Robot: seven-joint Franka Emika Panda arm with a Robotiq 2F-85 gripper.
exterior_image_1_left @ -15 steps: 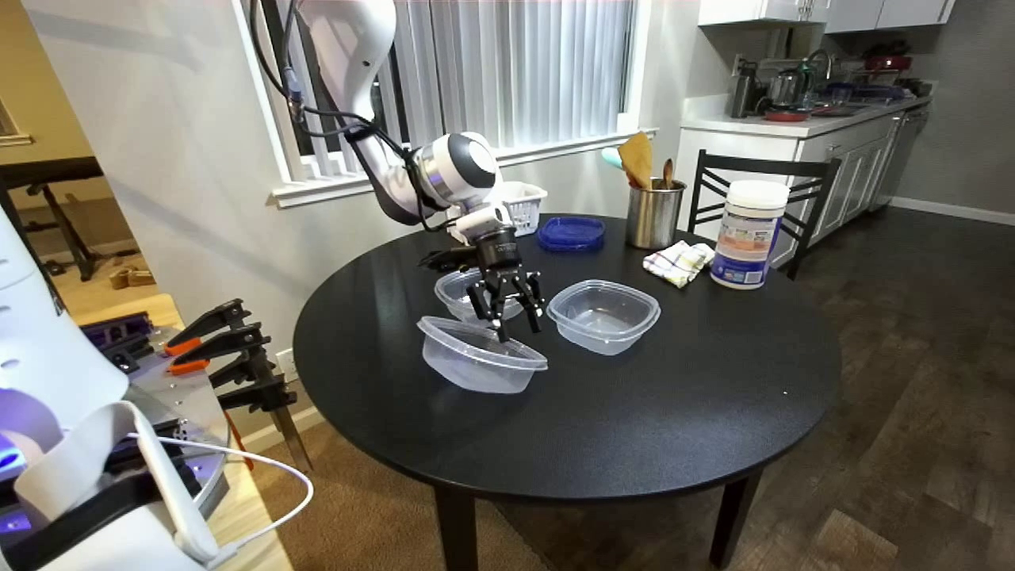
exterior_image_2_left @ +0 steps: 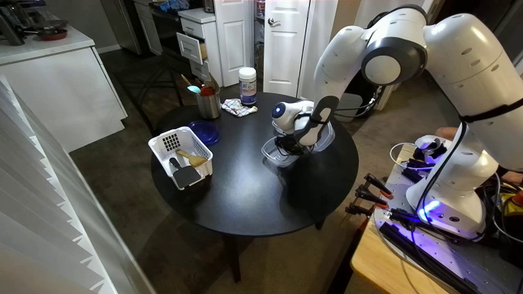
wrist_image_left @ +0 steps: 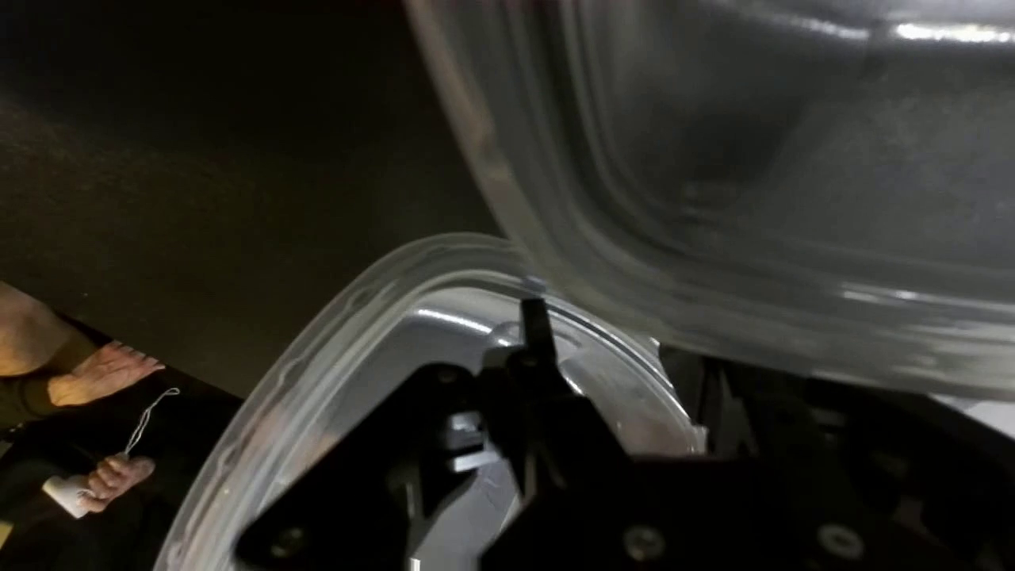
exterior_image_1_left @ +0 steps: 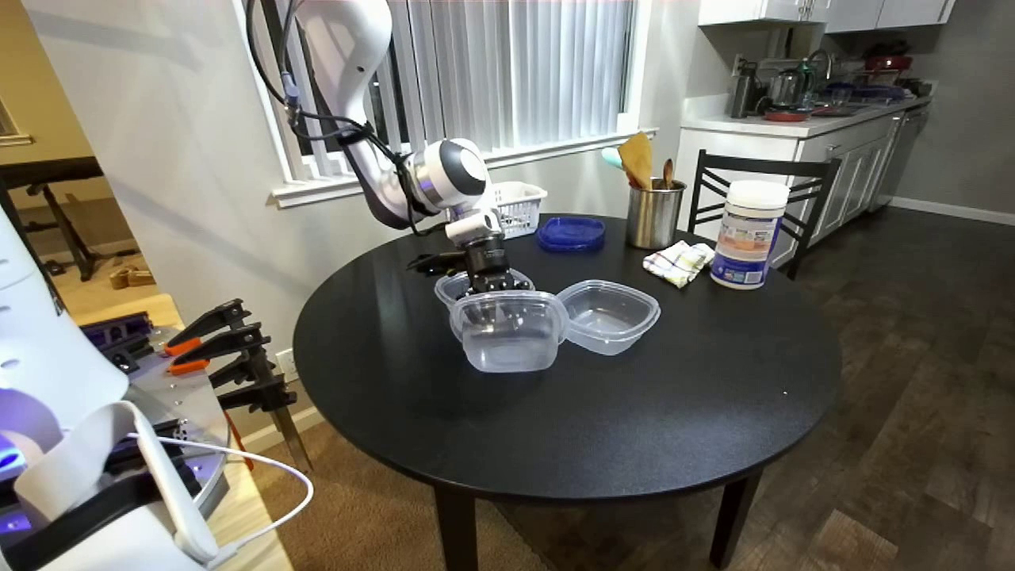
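Three clear plastic containers are grouped on the round black table. The front container (exterior_image_1_left: 511, 347) has its rim close to the right container (exterior_image_1_left: 614, 328) in exterior view 1, and the two overlap there. Behind the front one, the back container (exterior_image_1_left: 445, 291) is partly covered. My gripper (exterior_image_1_left: 490, 287) is low at the front container's far side, its fingertips hidden behind that clear wall. In the wrist view, my fingers (wrist_image_left: 535, 333) stand apart over a clear container (wrist_image_left: 285, 419), while another container's rim (wrist_image_left: 666, 295) fills the upper right. I see nothing clasped between them.
A blue lid (exterior_image_1_left: 571, 234), a metal utensil pot (exterior_image_1_left: 654, 217), a folded checked cloth (exterior_image_1_left: 678, 262) and a white-capped tub (exterior_image_1_left: 748, 238) stand at the back. A white basket (exterior_image_2_left: 180, 157) holds utensils. The table's front and right are clear.
My gripper has moved slightly left and behind the front container. That container has shifted right, turned and come up against the right one in view; the back and right containers look unmoved.
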